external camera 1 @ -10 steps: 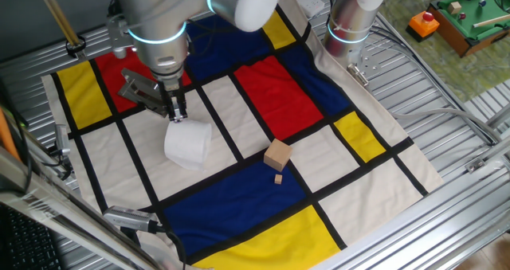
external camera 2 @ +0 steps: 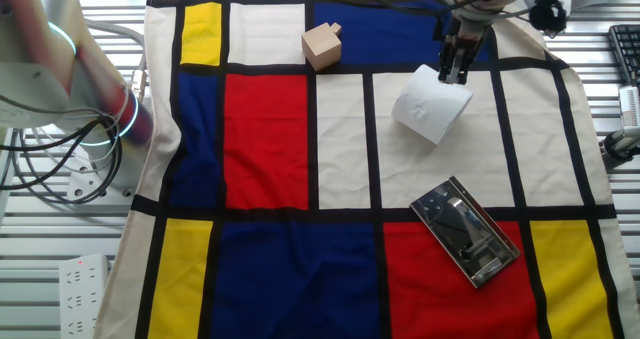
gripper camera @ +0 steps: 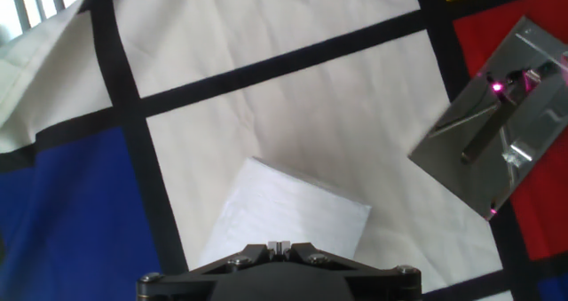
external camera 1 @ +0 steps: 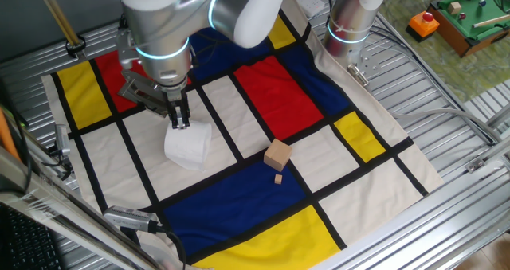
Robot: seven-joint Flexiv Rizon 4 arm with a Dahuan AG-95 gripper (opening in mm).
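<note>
A white paper roll (external camera 1: 188, 146) lies on the patterned cloth, on one of its white panels. My gripper (external camera 1: 182, 126) points down over the roll's edge. From the opposite side, the gripper (external camera 2: 453, 77) overlaps the roll's (external camera 2: 431, 104) upper right part. In the wrist view the fingertips (gripper camera: 273, 247) are together, with the roll (gripper camera: 288, 210) beneath them and partly hidden by the gripper. Nothing shows between the fingers; whether they touch the roll is unclear. A shiny metal holder (external camera 2: 465, 231) with a bar rests on the red panel near the roll.
A wooden cube (external camera 1: 277, 154) and a much smaller cube (external camera 1: 278, 178) sit together, apart from the roll. My own arm's base (external camera 1: 351, 35) stands at the back. Most of the cloth (external camera 2: 265, 139) is bare. A power strip (external camera 2: 83, 297) lies off the cloth.
Over the last second my gripper has shifted slightly right and down in exterior view 1, closer over the roll. The roll and the cubes have stayed in place.
</note>
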